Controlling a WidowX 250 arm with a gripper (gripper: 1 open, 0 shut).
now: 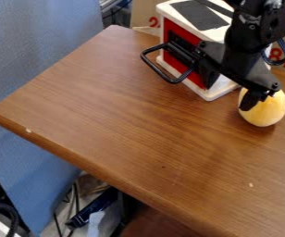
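Note:
My black gripper point(254, 93) reaches down from the top right over a pale yellow round object point(266, 111) at the right of the wooden table, its fingertips at or on the object's top. I cannot tell whether the fingers are closed on it. Behind the gripper stands a white and red appliance-like box point(178, 56) with a black loop handle point(157, 67) sticking out to the left, partly hidden by the arm.
The wooden table point(108, 111) is bare across the middle and left. Its left and near edges drop off to a blue surface point(34, 74) and floor clutter with cables. A cardboard box point(145, 14) is behind.

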